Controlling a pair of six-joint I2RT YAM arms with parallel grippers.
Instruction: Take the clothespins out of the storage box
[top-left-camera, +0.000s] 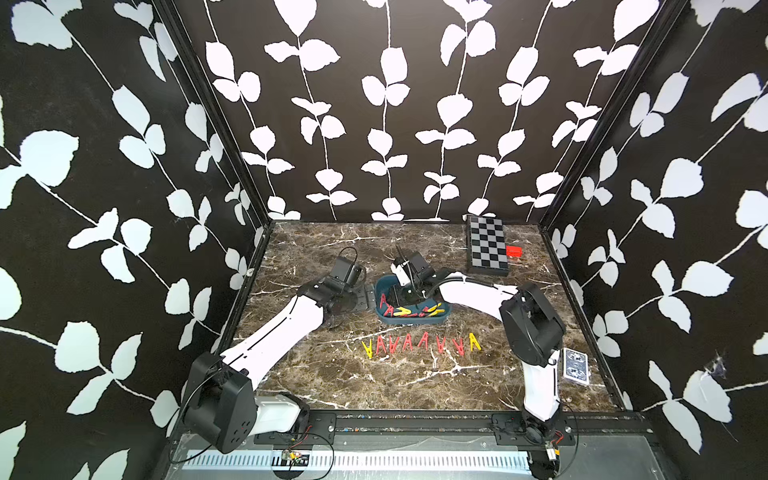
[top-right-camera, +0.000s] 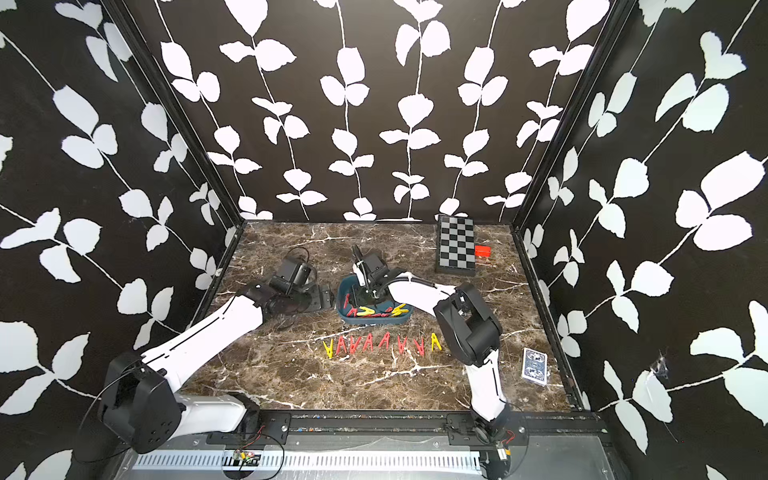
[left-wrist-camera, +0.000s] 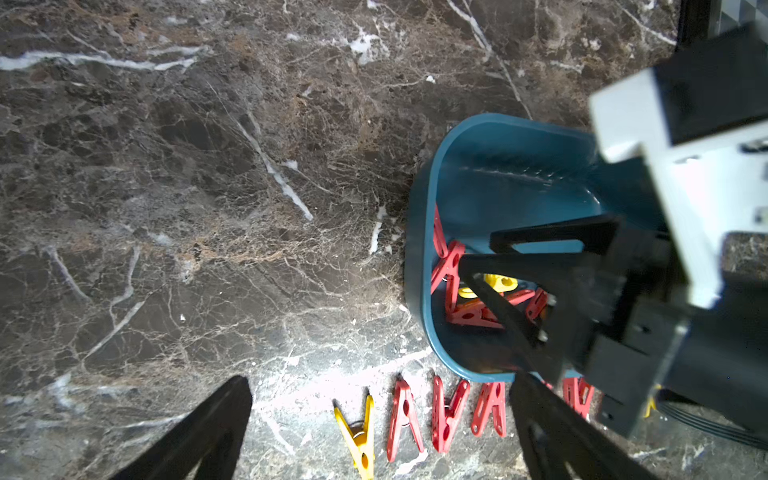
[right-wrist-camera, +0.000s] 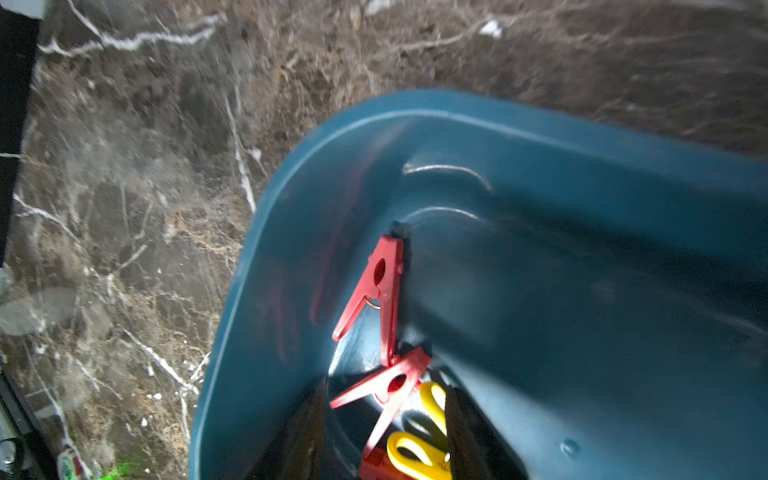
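Observation:
The teal storage box holds red and yellow clothespins; two red ones (right-wrist-camera: 384, 280) lie at its left end in the right wrist view, beside yellow ones (right-wrist-camera: 416, 452). My right gripper hangs inside the box over these, its fingers apart; I see no clothespin held. My left gripper stands open left of the box, above the table. A row of several red and yellow clothespins (top-left-camera: 424, 341) lies on the table in front of the box.
A checkered board case (top-left-camera: 486, 244) and red object (top-left-camera: 513, 251) are at the back right. A card deck (top-right-camera: 534, 366) lies at the front right. The left table area is clear.

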